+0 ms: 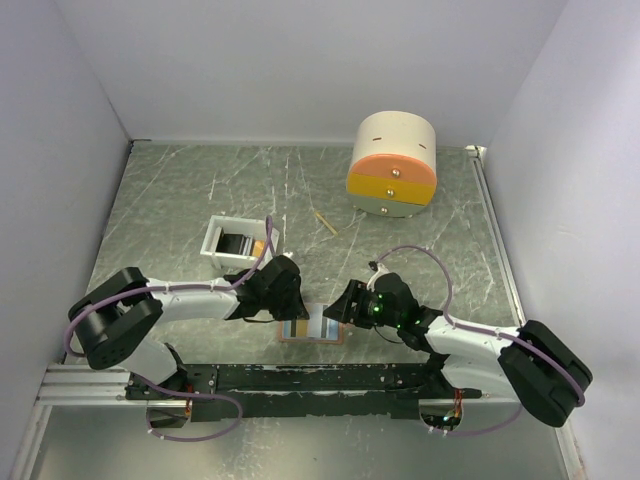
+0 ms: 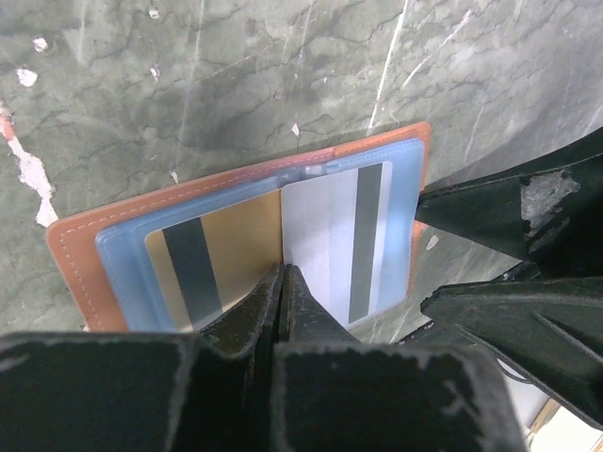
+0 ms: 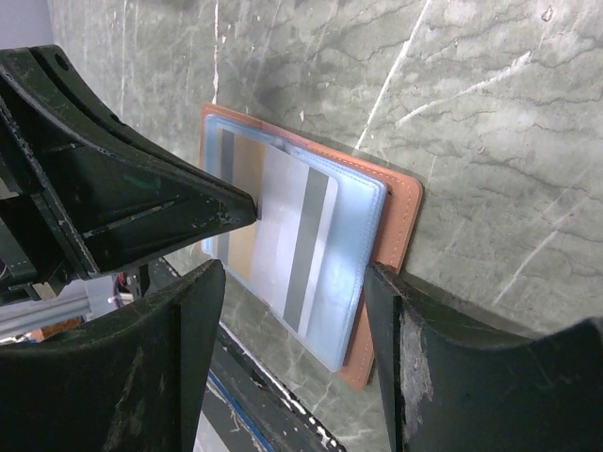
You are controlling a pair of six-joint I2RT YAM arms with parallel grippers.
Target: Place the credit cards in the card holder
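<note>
The card holder (image 2: 89, 273), tan leather with a light-blue inside, lies on the marble top between my grippers. It holds a gold card with a dark stripe and a white card with a grey stripe; in the right wrist view the white card (image 3: 287, 226) shows too. My left gripper is shut, its tips at the seam between the two cards; whether it pinches a card edge I cannot tell. My right gripper stands open at the holder's right edge, one finger beside that edge.
A white box (image 1: 210, 240) with cards stands at the back left. A rounded white cabinet with coloured drawers (image 1: 390, 150) stands at the back right, and a thin tan stick (image 1: 325, 222) lies in the middle. Marble around the holder is bare.
</note>
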